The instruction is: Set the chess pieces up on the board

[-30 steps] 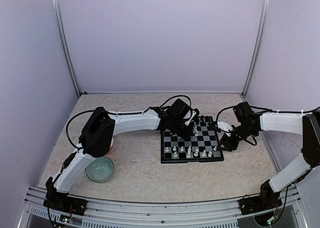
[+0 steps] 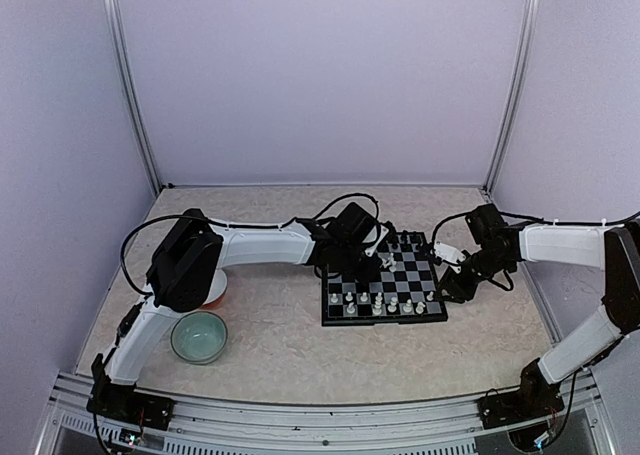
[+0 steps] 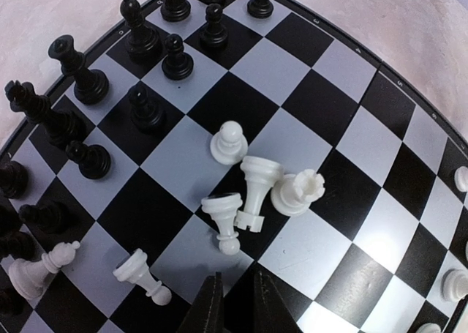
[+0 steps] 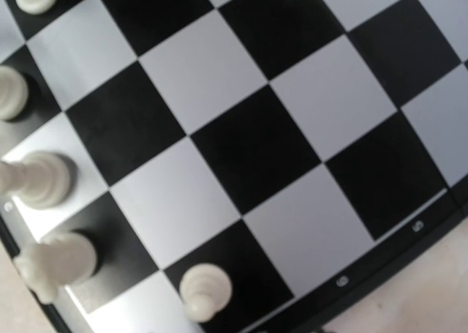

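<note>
The chessboard [image 2: 385, 320] lies on the table under both arms. Low over its left half, my left gripper [image 2: 362, 277] stands with a narrow gap between its fingers and nothing in it. Ahead of those fingertips, white pieces cluster mid-board: an upright pawn [image 3: 229, 144], an upright rook [image 3: 297, 192], a toppled rook [image 3: 257, 190] and a tipped pawn [image 3: 223, 219]. Another white pawn [image 3: 142, 276] lies fallen to the left, as does a taller white piece [image 3: 44, 268] against the black ones. Beside the board's right edge is my right gripper [image 2: 455, 288]; its fingers are hidden.
Black pieces [image 3: 91, 85] stand in rows along the far edge. Several white pieces [image 4: 45, 179] line the near side, with a pawn [image 4: 205, 292] by the right border. A green bowl [image 2: 199, 337] and a red-rimmed bowl [image 2: 217, 290] sit left. Squares at board centre-right are empty.
My left arm has drawn back slightly to the left over the board. The right arm looks still, and the near row of white pieces is unchanged.
</note>
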